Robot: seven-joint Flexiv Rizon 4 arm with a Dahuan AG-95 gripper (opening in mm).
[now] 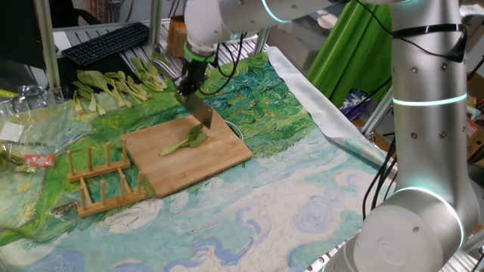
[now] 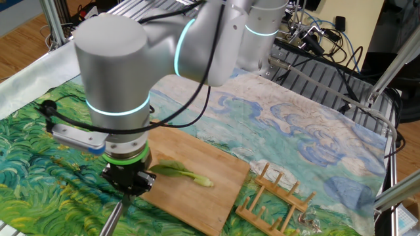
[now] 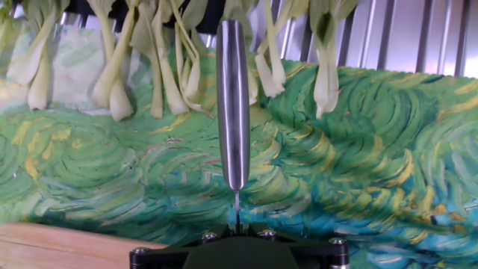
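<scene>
A cleaver-like knife with a steel handle (image 3: pixel 234 112) is clamped in my gripper, which is shut on it. In exterior view 1 its broad blade (image 1: pixel 198 112) hangs over the far edge of the wooden cutting board (image 1: pixel 151 174), tilted down. A leafy green vegetable (image 1: pixel 185 142) lies on the board just left of the blade, apart from it. From exterior view 2, the gripper (image 2: pixel 129 187) is beside the board, with the vegetable's pale stem (image 2: pixel 203 180) pointing away from it. The blade is hidden in the wrist view.
Several leafy greens (image 1: pixel 113 85) lie in a row at the table's back left. A wooden peg rack (image 1: pixel 106 185) stands beside the board's left side. Clear plastic packaging (image 1: pixel 30 113) lies far left. The painted cloth in front of the board is free.
</scene>
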